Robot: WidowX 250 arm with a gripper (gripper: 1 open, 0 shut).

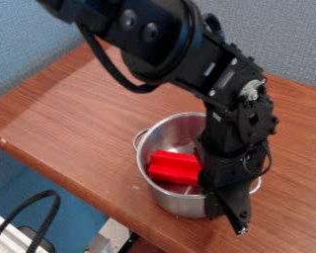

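A metal pot (160, 196) with thin handles stands on the wooden table near its front edge. Inside it lies a red block-shaped object (173, 166), partly hidden by the arm. The black gripper (227, 208) reaches down over the right side of the pot, beside the red object; whether its fingers are open or shut, and what is between them, is hidden.
The wooden table (62, 128) is bare to the left and at the back right. Blue-grey padded walls stand behind it. A black cable loops over a white object at the lower left, off the table.
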